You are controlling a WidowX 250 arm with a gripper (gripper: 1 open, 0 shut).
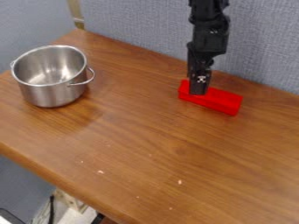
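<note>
A red rectangular block point(216, 100) lies on the wooden table at the right of the camera view, near the wall. My black gripper point(198, 82) points down from above at the block's left end, its fingers open. Whether they touch the block is hard to tell.
A steel pot point(49, 77) with wire handles stands at the left. The wooden table point(152, 162) is otherwise bare across the front and right. A grey wall runs behind, and cables show past the table's front-left edge.
</note>
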